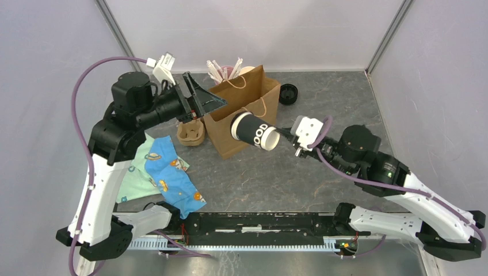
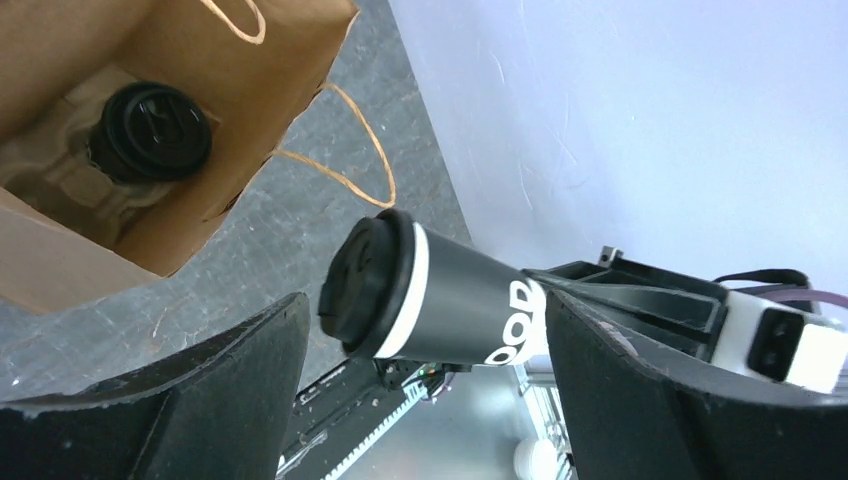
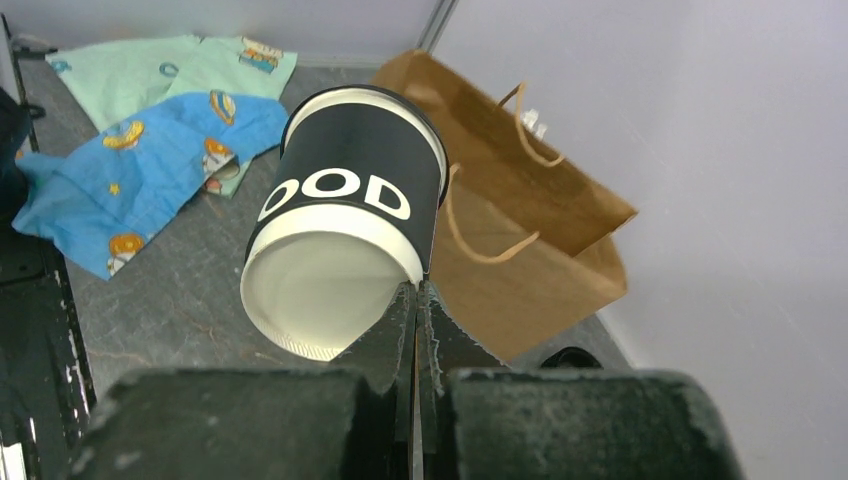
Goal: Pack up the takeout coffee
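A black paper cup with white lettering (image 1: 252,127) is held tilted on its side by my right gripper, shut on its rim, in front of the brown paper bag (image 1: 227,135). In the left wrist view the cup (image 2: 460,310) shows a black lid, and another black lidded item (image 2: 150,130) lies inside the bag. My left gripper (image 1: 204,100) stands open at the bag's upper left, nothing between its fingers.
A cardboard cup holder (image 1: 190,133) and blue and green cloths (image 1: 172,178) lie left of the bag. Straws and cups (image 1: 224,72) stand behind it. A black lid (image 1: 288,93) is at right. The front right table is clear.
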